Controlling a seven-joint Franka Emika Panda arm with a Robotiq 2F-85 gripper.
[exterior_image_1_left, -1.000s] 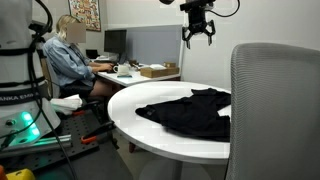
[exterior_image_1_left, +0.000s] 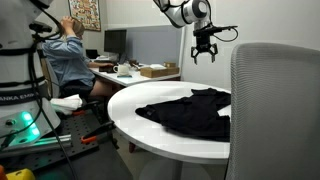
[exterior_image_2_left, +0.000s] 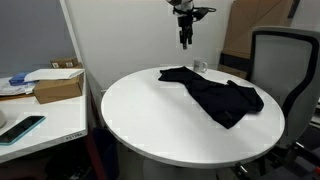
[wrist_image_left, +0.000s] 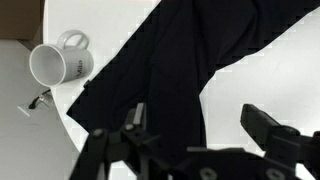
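Observation:
A black cloth (exterior_image_1_left: 190, 116) lies crumpled and spread on the round white table (exterior_image_1_left: 135, 97). From the second exterior side, the cloth (exterior_image_2_left: 222, 97) stretches from the back edge toward the right front. High above the table's far part hangs my gripper (exterior_image_1_left: 204, 57), its fingers pointing down and apart. In the wrist view the open gripper faces the cloth (wrist_image_left: 160, 75) from above, with clear space between cloth and fingers. A white mug (wrist_image_left: 60, 61) stands beside the cloth near the table edge; the first exterior view does not show it.
A grey chair back (exterior_image_1_left: 272, 110) rises close by the table's right side. On a side desk sit cardboard boxes (exterior_image_2_left: 58, 90) and a phone (exterior_image_2_left: 22, 130). The table's left half is bare. A person (exterior_image_1_left: 68, 62) sits at a desk behind.
Over the last second my gripper has come down toward the table, shifting slightly right in the first exterior view. The cloth has not moved.

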